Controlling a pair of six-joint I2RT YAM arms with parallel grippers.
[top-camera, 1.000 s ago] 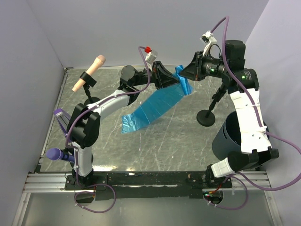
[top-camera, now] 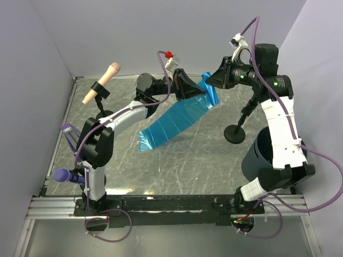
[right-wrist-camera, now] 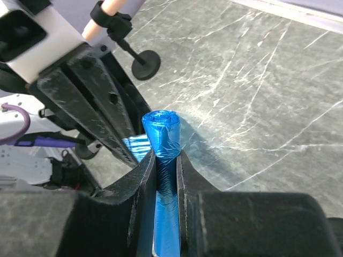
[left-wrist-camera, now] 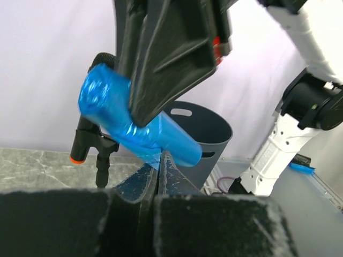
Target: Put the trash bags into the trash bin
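The blue roll of trash bags (right-wrist-camera: 163,131) stands between the fingers of my right gripper, which touch it on both sides. In the top view, my right gripper (top-camera: 210,81) meets the roll (top-camera: 210,90) from the right. A flat blue bag strip (top-camera: 174,123) runs from the roll down to the lower left. My left gripper (top-camera: 204,92) is shut at the strip's upper part beside the roll; thin blue film (left-wrist-camera: 151,156) shows at its fingertips. The dark trash bin (top-camera: 260,155) stands at the right, partly covered by the right arm.
A black stand (top-camera: 235,134) rises between the strip and the bin. At the left are a stand holding a peach-coloured rod (top-camera: 102,83) and a purple object (top-camera: 63,175). The middle of the grey marbled floor (top-camera: 177,171) is clear.
The right arm has shifted very slightly, up and left in the top view. The hanging strip looks a little straighter. The left arm has stayed in place.
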